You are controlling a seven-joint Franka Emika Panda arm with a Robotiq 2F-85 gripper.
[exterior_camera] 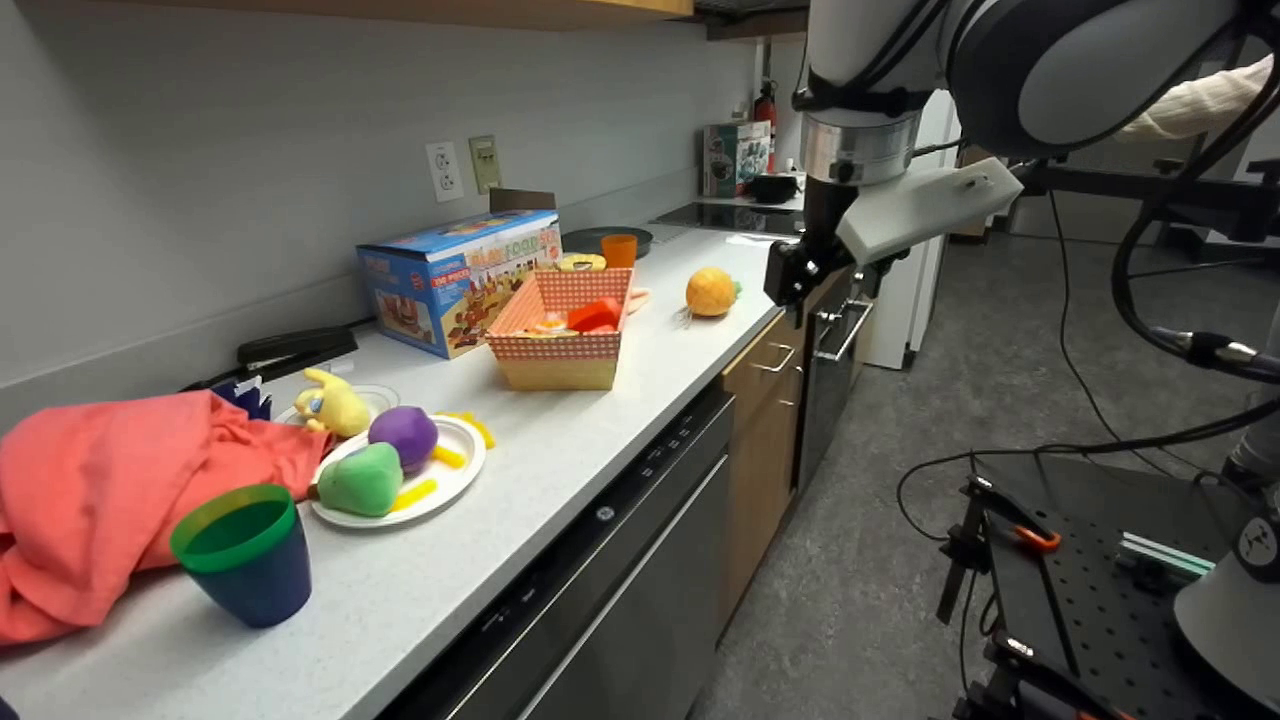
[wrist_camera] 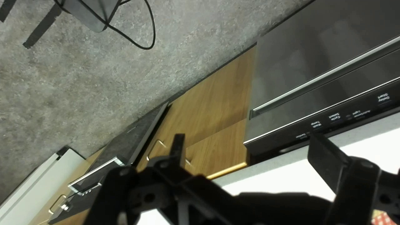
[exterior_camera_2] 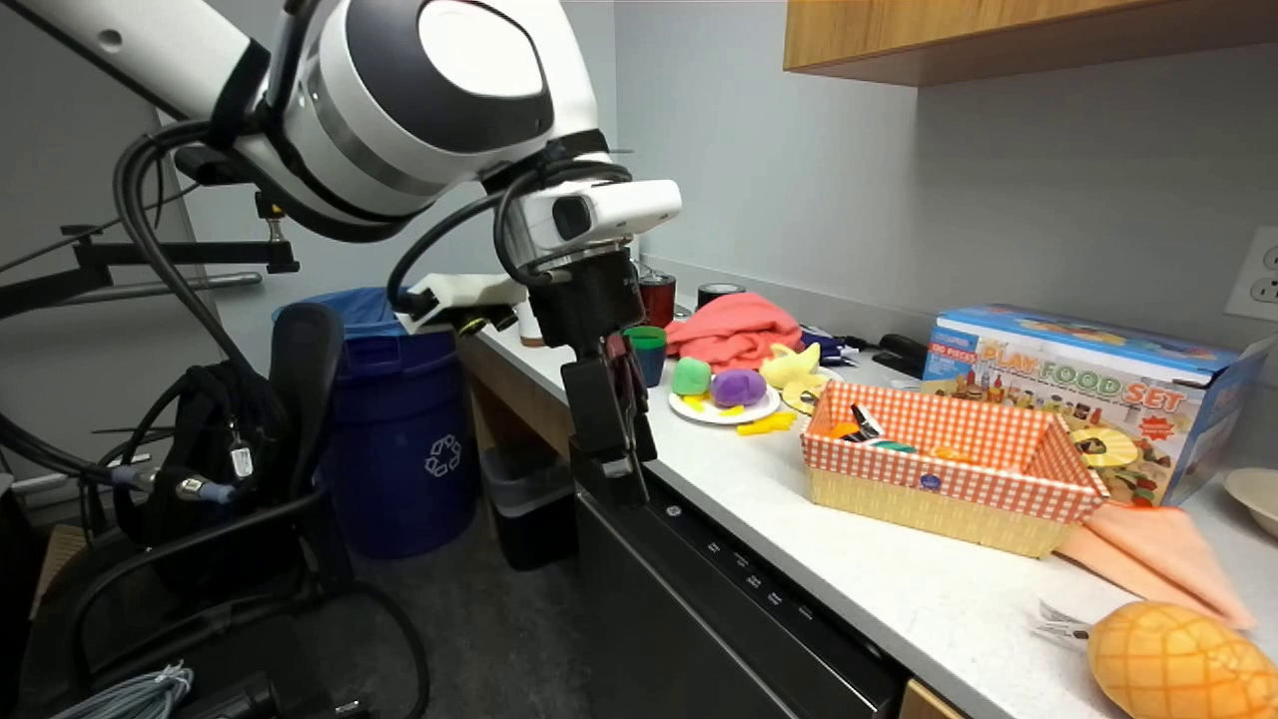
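My gripper hangs past the counter's front edge, its two fingers wide apart with nothing between them. In exterior view 2 the gripper (exterior_camera_2: 617, 467) points downward in front of the dishwasher side. On the counter, a white plate (exterior_camera: 462, 478) carries a green pear (exterior_camera: 360, 480), a purple plush piece (exterior_camera: 404, 436) and yellow sticks. Farther along, a checkered basket (exterior_camera: 558, 360) holds red and other toy food. An orange pineapple-like toy (exterior_camera: 710, 292) lies near the edge. None of these touches the gripper.
A green-rimmed blue cup (exterior_camera: 248, 564) and a red cloth (exterior_camera: 132, 492) occupy the near counter end. The play food box (exterior_camera: 462, 282) stands by the wall behind the basket. A peach cloth lies between basket and pineapple toy. Drawer handles (exterior_camera: 780, 358) project below the edge.
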